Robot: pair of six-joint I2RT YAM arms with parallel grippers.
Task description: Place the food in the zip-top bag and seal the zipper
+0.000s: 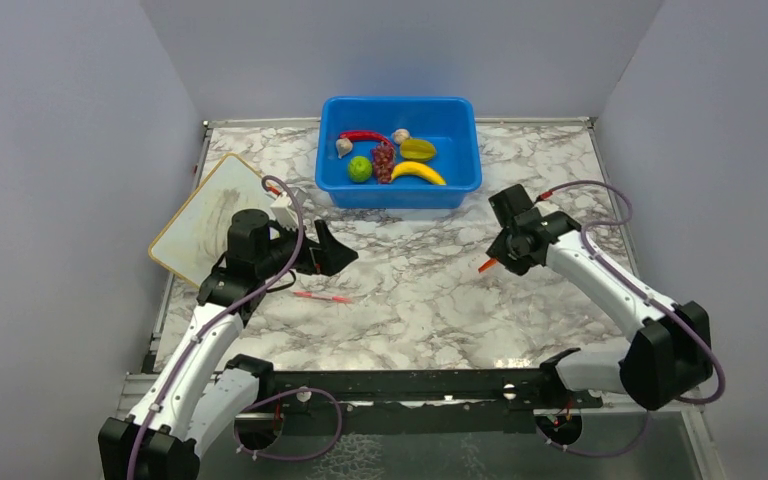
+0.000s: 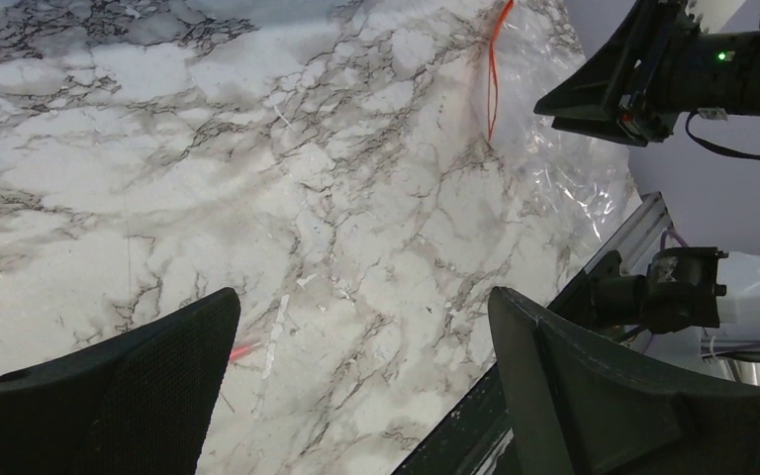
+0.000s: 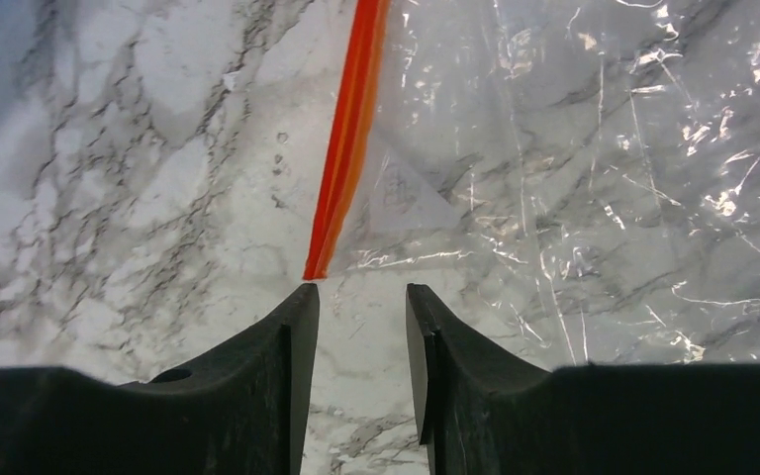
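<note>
A clear bag [image 3: 574,178] with an orange-red zipper strip [image 3: 344,139] lies flat on the marble table in the right wrist view. My right gripper hovers over it, part open, its fingertips just short of the zipper's lower end with nothing between them. From above, only a bit of the zipper [image 1: 487,265] shows beside that gripper. On the left, my left gripper [image 1: 338,248] stands open and empty over the table. Toy food fills the blue bin at the back: a banana [image 1: 418,173], green fruit [image 1: 360,169], grapes [image 1: 383,162], red pepper [image 1: 364,135], starfruit [image 1: 418,149] and garlic [image 1: 401,136].
The blue bin [image 1: 400,199] stands at the back centre. A whiteboard [image 1: 200,215] lies at the left behind my left arm. A red-and-white strip [image 1: 322,297] rests in front of the left gripper. Bare table separates the two arms.
</note>
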